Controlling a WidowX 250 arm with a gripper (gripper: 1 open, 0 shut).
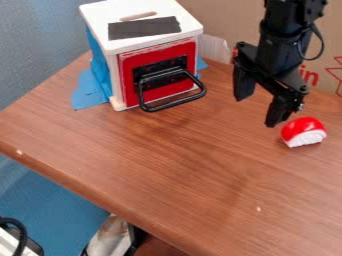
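Note:
The black arm reaches down from the top right, its gripper [258, 103] hanging above the table, left of and a little above a red-and-white object [303, 131]. Whether the fingers are open or shut is hard to tell. A toy oven [128, 32] with a white top, red front, blue side and black handle [173, 92] stands at the back left, on a blue sheet [88, 90].
The wooden table [160, 180] is clear in the middle and front. A cardboard panel [221, 20] stands behind. The table's left edge drops to a blue floor, with some clutter below at bottom left.

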